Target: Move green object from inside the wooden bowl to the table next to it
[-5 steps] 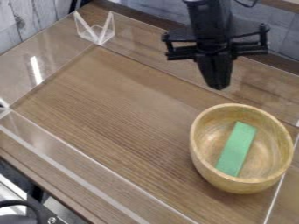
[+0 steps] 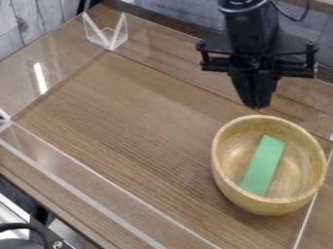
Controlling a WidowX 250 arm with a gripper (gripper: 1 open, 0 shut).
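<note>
The green object [image 2: 262,168] is a long block lying tilted inside the round wooden bowl [image 2: 229,162], at the lower right of the view. Its upper end points toward the bowl's back rim. My black gripper [image 2: 256,101] hangs from the top of the picture, with its tips just above the bowl's back rim in the image and apart from the green object. How far its fingers are spread is too dark to make out. Nothing is seen held at the tips.
Bare wooden tabletop [image 2: 124,122] stretches left of the bowl and in front of it. A clear plastic V-shaped piece [image 2: 108,33] stands at the back left edge. Black cables [image 2: 29,231] lie in the lower left corner. The bowl sits close to the table's right side.
My gripper has shifted to the right and slightly down in the picture, coming nearer the bowl. The bowl and the green object have stayed put.
</note>
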